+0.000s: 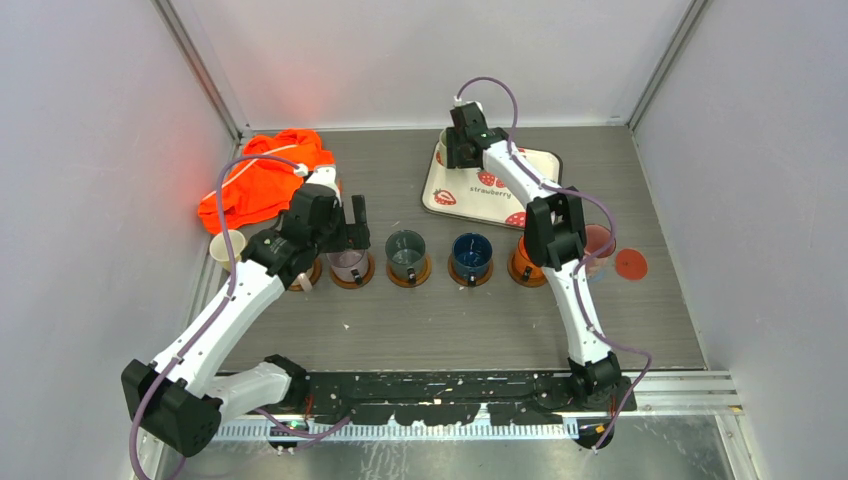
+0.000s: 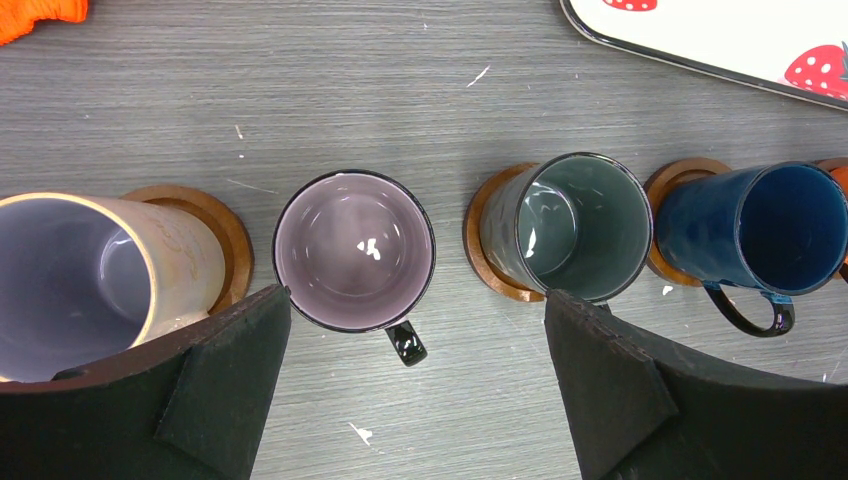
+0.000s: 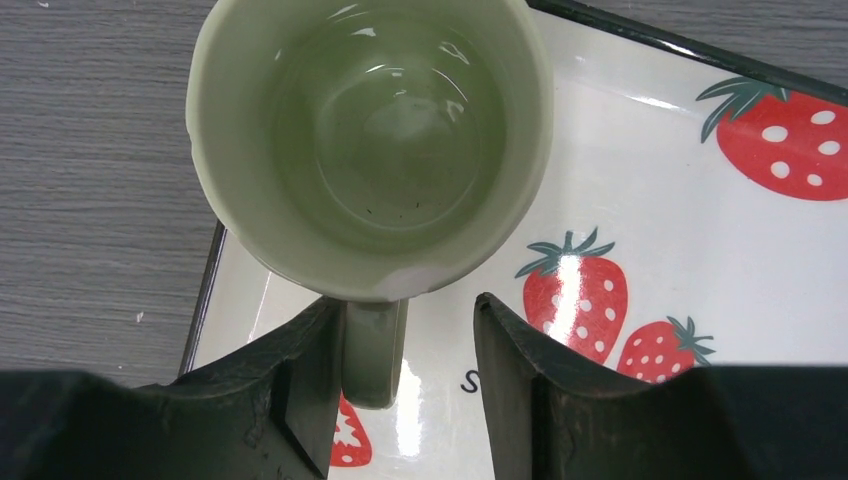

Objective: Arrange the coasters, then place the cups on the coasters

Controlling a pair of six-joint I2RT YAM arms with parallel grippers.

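A pale green cup [image 3: 400,130] stands on the left part of the strawberry tray [image 3: 640,100], its handle [image 3: 372,360] toward my right gripper. The handle lies between the fingers, against or very near the left one; a clear gap separates it from the right finger [image 3: 510,370]. In the top view that gripper mostly covers the cup. My left gripper is open above the row of mugs, nothing held. Wooden coasters [image 2: 485,240] sit under several mugs; a red coaster [image 1: 631,264] lies bare at the far right.
Purple [image 1: 349,264], grey-green [image 1: 405,254], blue [image 1: 471,257] and orange [image 1: 528,262] mugs form a row. A pink cup [image 1: 598,240] is partly behind the right arm. Orange cloth [image 1: 265,180] lies back left. The front table strip is clear.
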